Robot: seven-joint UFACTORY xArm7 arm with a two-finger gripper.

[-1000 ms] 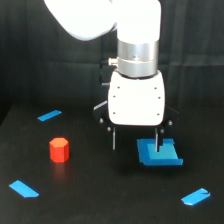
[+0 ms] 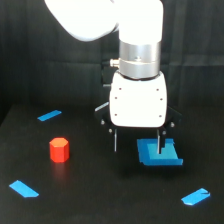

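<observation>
A red-orange hexagonal block stands on the dark table at the left, well apart from the arm. At the right lies a blue square tray, its right finger side partly covered by my gripper. My gripper points down with its two thin fingers spread wide apart. Nothing shows between them. The right finger appears in front of the tray's inside; whether it touches the tray cannot be told.
Blue tape strips lie at the far left, near left and near right. The table between the block and the tray is clear. A dark curtain hangs behind.
My gripper has shifted very slightly right and down in the view. The block and the tray have not moved.
</observation>
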